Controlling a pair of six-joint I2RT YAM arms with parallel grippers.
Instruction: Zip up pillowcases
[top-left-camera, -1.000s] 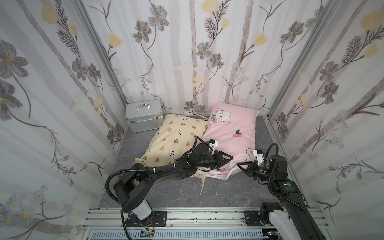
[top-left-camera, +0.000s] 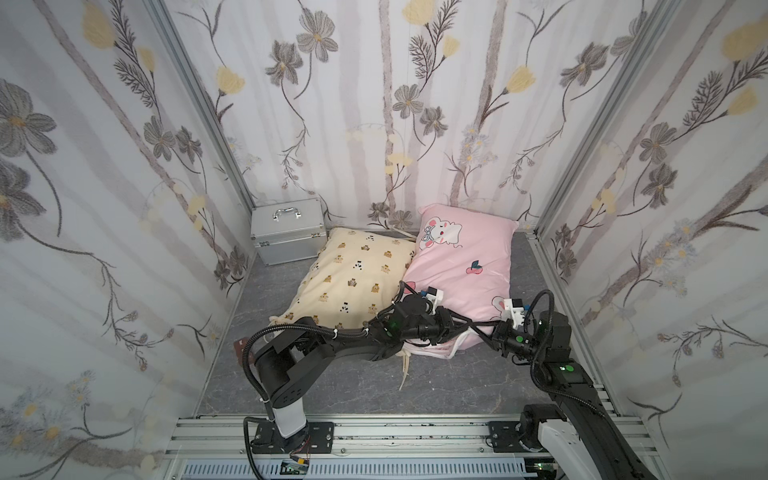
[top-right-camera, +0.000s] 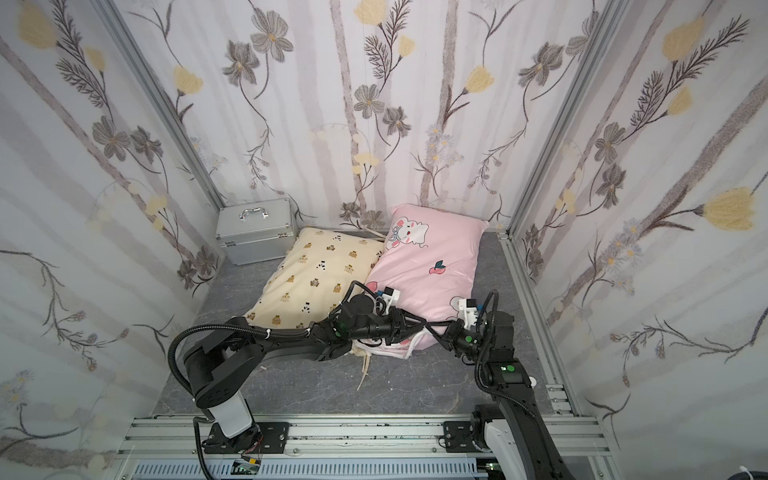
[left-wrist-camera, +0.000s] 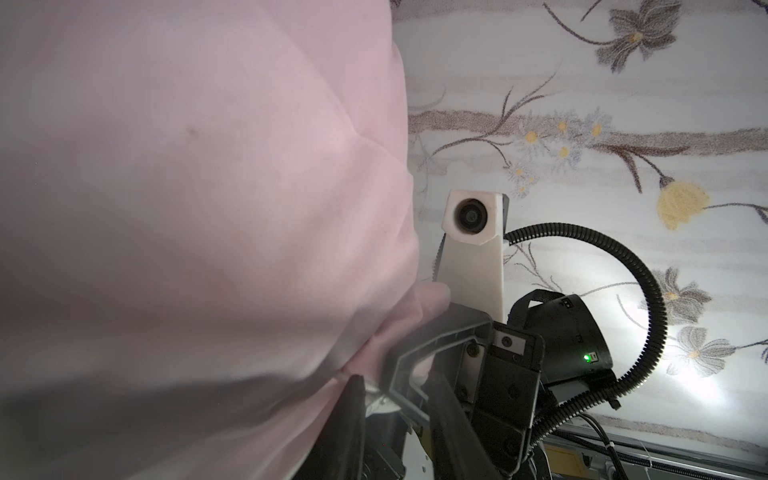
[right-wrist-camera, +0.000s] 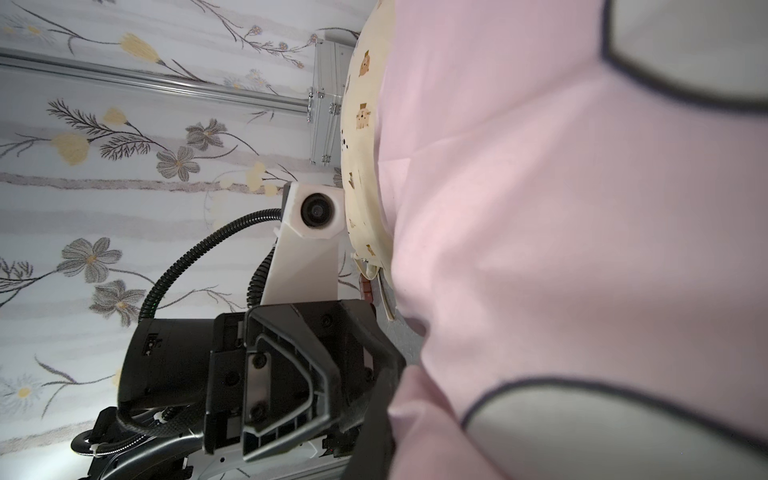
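Note:
The pink pillow (top-left-camera: 460, 272) lies on the grey floor, its near, white-trimmed edge (top-left-camera: 457, 345) partly behind my arms. My left gripper (top-left-camera: 462, 321) comes in from the left, low over that edge. Its two dark fingers (left-wrist-camera: 342, 428) stand apart in the left wrist view, beside pink cloth (left-wrist-camera: 240, 240), so it is open. Opposite it is my right gripper (top-left-camera: 483, 327), shut, its tips meeting the left one's. Bunched pink cloth (right-wrist-camera: 424, 428) lies against the right finger (right-wrist-camera: 374, 440); whether any is pinched is hidden. No zipper slider can be made out.
A cream pillow (top-left-camera: 352, 276) with bear prints lies against the pink one's left side. A silver case (top-left-camera: 288, 232) stands at the back left. Beige ties (top-left-camera: 405, 372) hang onto the floor. Bare floor (top-left-camera: 456, 392) is free in front.
My left gripper has moved right, to the right gripper's tips, and its fingers now stand closer together. The right gripper has closed from open and shifted slightly left. The pillows have hardly moved.

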